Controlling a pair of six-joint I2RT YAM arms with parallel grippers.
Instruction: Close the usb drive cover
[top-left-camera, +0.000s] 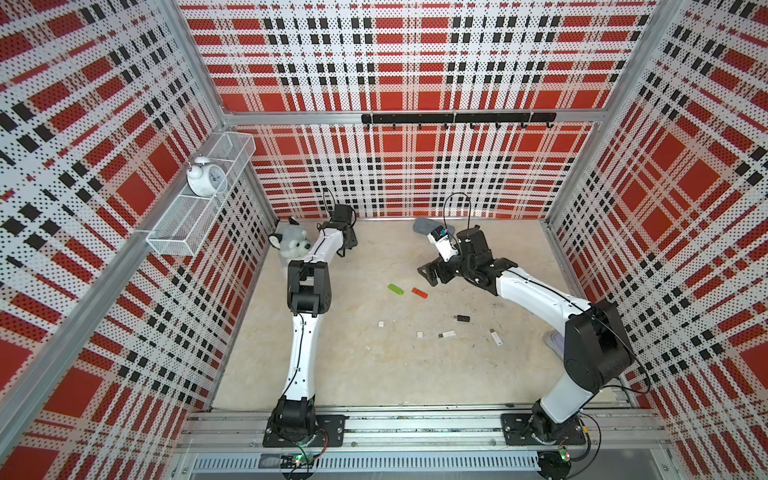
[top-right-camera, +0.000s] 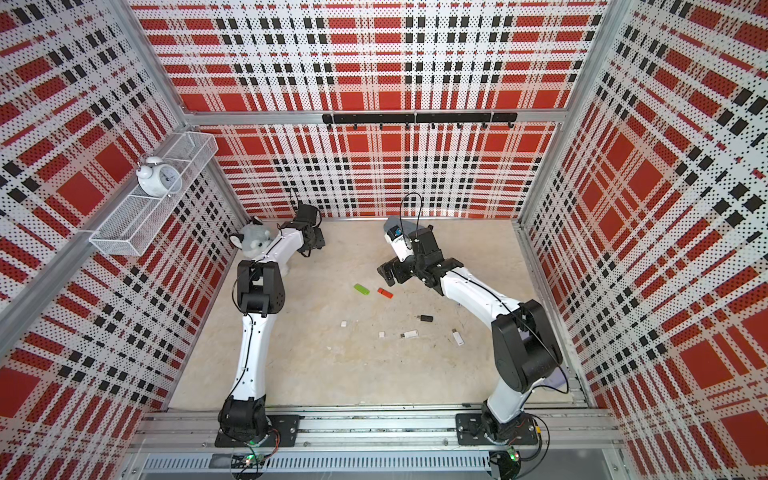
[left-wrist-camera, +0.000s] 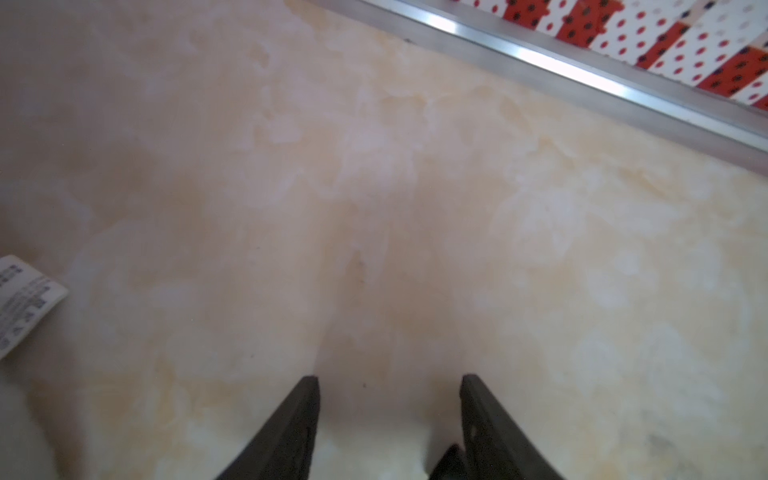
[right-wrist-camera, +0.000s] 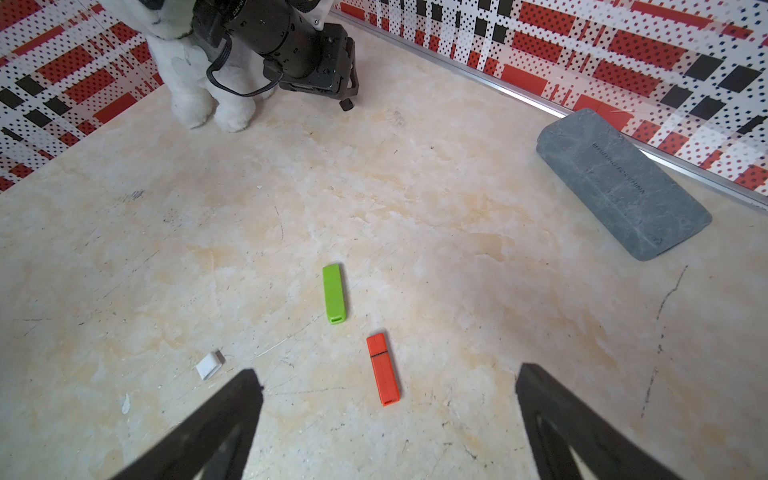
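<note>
Several usb drives and small caps lie scattered on the table. A green drive (right-wrist-camera: 334, 294) and a red drive (right-wrist-camera: 384, 374) lie near each other, and the red one shows a dark seam across it. Closer to the front are a black drive (top-left-camera: 462, 318) with its plug bare, a white drive (top-left-camera: 447, 334) and another white drive (top-left-camera: 497, 337). Two small white caps (top-left-camera: 381, 324) (top-right-camera: 381, 334) rest to their left. My right gripper is open above the table behind the red drive, holding nothing. Near the back left, my left gripper stands open and empty.
A grey case (right-wrist-camera: 624, 184) lies against the back wall. The plush toy (top-left-camera: 293, 238) sits at the back left beside my left arm. On the left wall hangs a wire basket (top-left-camera: 200, 200) holding a white clock (top-left-camera: 206, 177). The front-left table is free.
</note>
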